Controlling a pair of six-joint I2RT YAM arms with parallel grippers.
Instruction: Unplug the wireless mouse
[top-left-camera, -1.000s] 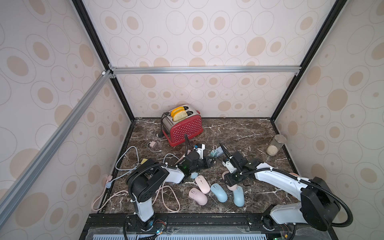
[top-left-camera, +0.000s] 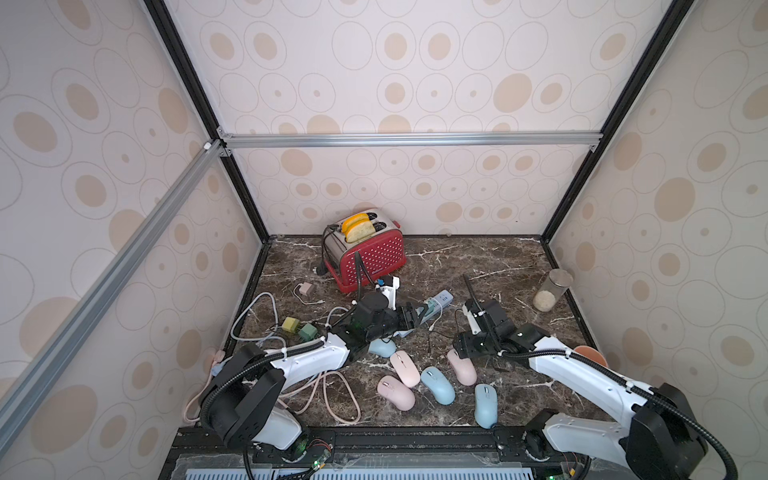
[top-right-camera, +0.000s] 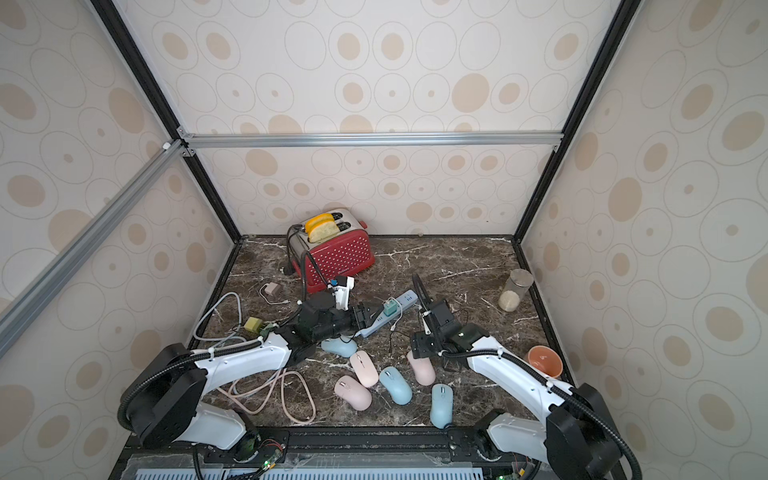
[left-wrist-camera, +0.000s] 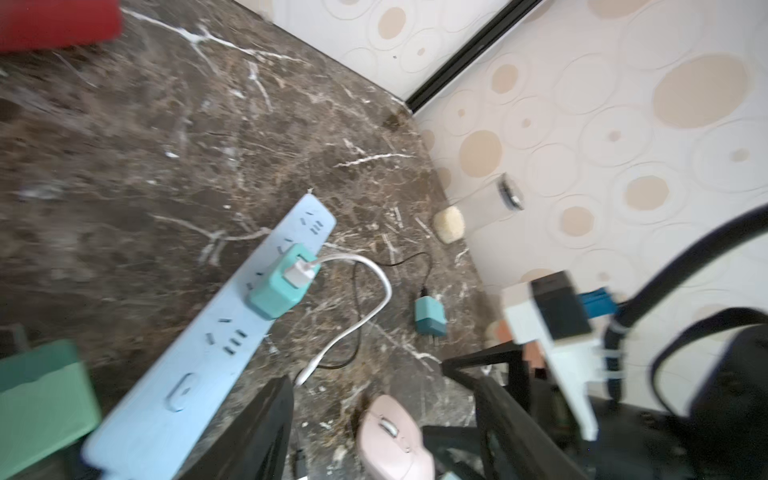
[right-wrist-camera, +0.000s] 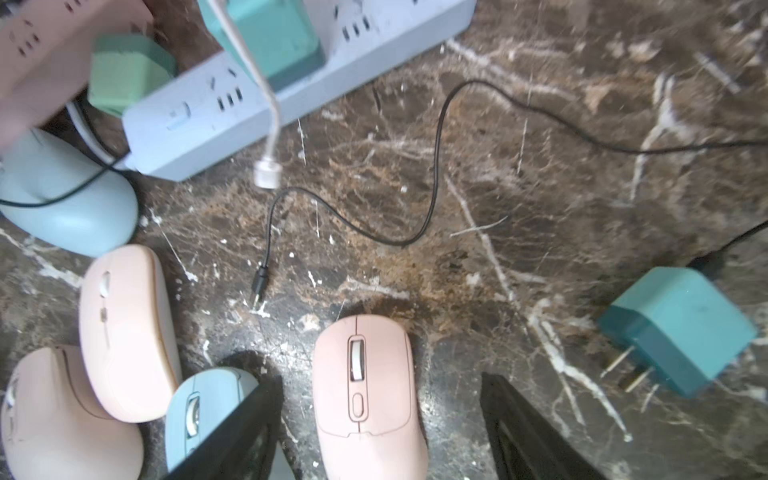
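Note:
A pale blue power strip carries a mint charger with a white cable plugged into it; that cable's other connector hangs free over the marble. A thin black cable with a small plug lies just above a pink mouse. My left gripper is open above the strip's near end, nothing between its fingers. My right gripper is open over that pink mouse, with nothing held. Several more pink and blue mice lie in front, apart from the cables.
A red toaster stands behind, a glass jar and an orange bowl at the right. A teal charger lies loose right of the mice. Cables crowd the left; the back right is fairly clear.
Both arms have shifted, with the left gripper pulled slightly up and leftward and the right slightly right and up. The blue mouse at front right moved slightly since a second ago.

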